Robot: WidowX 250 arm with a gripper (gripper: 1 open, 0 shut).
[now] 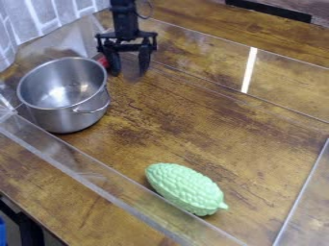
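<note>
My black gripper (129,56) is at the top left of the camera view, low over the wooden surface just behind a steel pot, beside a small red object (103,61). Its fingers are dark and small, and stand open with nothing between them. The steel pot (64,106) stands at the left. A pale green bitter-melon-like object (186,188) lies at the front, right of centre.
Clear plastic walls border the wooden work surface (206,115) on several sides. The middle and right of the surface are otherwise clear.
</note>
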